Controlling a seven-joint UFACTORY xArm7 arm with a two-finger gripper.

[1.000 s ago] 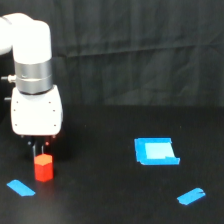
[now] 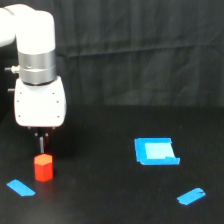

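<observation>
A small red six-sided block (image 2: 44,168) rests on the black table at the left of the camera view. Just above it hang the dark fingers of my gripper (image 2: 42,142), below the white and grey arm. Those fingers are small and dark against the black background, so whether they are open or shut is unclear. Toward the right, a white square (image 2: 159,151) framed in blue tape lies flat on the table.
One strip of blue tape (image 2: 20,188) lies left of the block, and another blue strip (image 2: 191,196) is near the right front. The table between the block and the taped square is clear. A black curtain (image 2: 140,55) hangs behind.
My gripper has risen a little and shifted slightly right. The red block sits in the same place as before.
</observation>
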